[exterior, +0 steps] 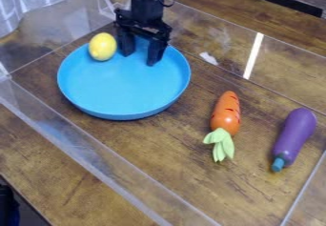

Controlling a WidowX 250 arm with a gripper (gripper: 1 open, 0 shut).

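Note:
My black gripper (141, 37) is over the back of a round blue plate (122, 85), its two dark fingers spread apart on either side. A yellow egg-shaped object (102, 47) sits on the plate's back left, just beside the left finger. Whether anything small lies between the fingers is hard to tell against the dark parts.
An orange toy carrot (224, 117) with pale green top lies right of the plate, and a purple toy eggplant (295, 134) farther right. The wooden table (178, 177) is clear at the front. Transparent edging runs along the left.

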